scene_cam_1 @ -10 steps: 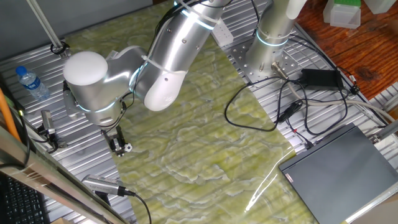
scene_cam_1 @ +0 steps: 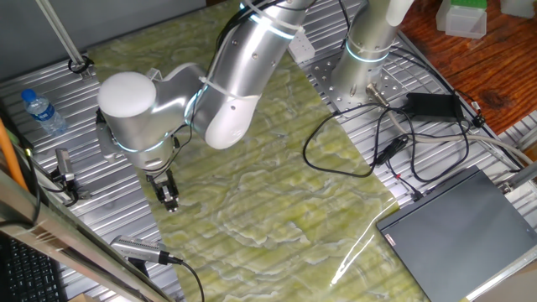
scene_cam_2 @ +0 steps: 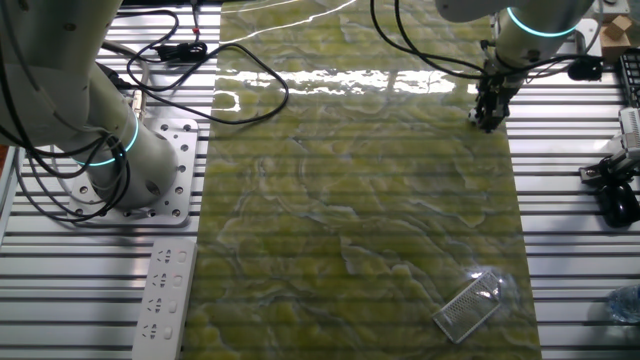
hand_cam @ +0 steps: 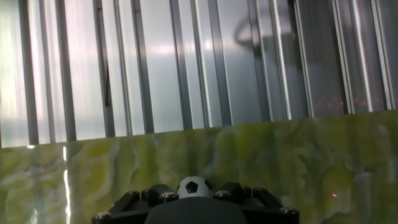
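Note:
A small black-and-white soccer ball shows at the bottom of the wrist view, between the black fingers of my gripper. The fingertips stand close to its two sides; whether they press on it cannot be told. In exterior view 1 my gripper is low over the left edge of the green marbled mat, and the ball is mostly hidden by it. From the other side, in exterior view 2, the gripper points down at the mat's far right edge, with a bit of white beside its tip.
A flat clear grater lies on the mat. Off the mat are a water bottle, a stand-mounted camera and a power strip; a laptop and looped black cables reach over its edge. Most of the mat is bare.
My gripper has moved a little to the right, up to the ball. A second ago the white ball showed clearly beside the fingers; now the gripper largely covers it.

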